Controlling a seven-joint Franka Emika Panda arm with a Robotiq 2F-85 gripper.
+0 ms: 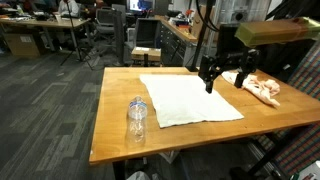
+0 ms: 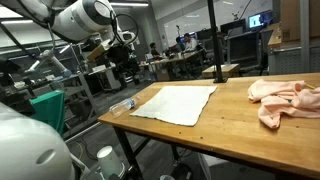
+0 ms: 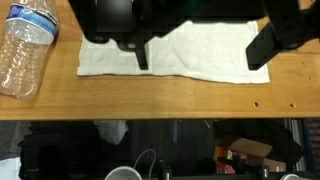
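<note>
A white cloth [image 1: 188,100] is spread flat on the wooden table; in exterior view 2 the same white cloth [image 2: 175,104] lies left of centre. A clear plastic bottle [image 1: 137,120] rests near the table's edge, beside the cloth. From the wrist, the bottle [image 3: 25,45] shows at the left with a blue and white label, outside the fingers. My gripper [image 1: 224,82] hangs above the cloth with its fingers spread apart. Nothing shows between the dark fingers of the gripper except the cloth and table below.
A crumpled pinkish cloth [image 2: 284,100] lies at the other end of the table from the bottle. Bare wood [image 3: 190,104] borders the white cloth along the edge. Beyond that edge, a white cup-like object [image 3: 123,173] and a cardboard box [image 3: 250,148] sit lower down.
</note>
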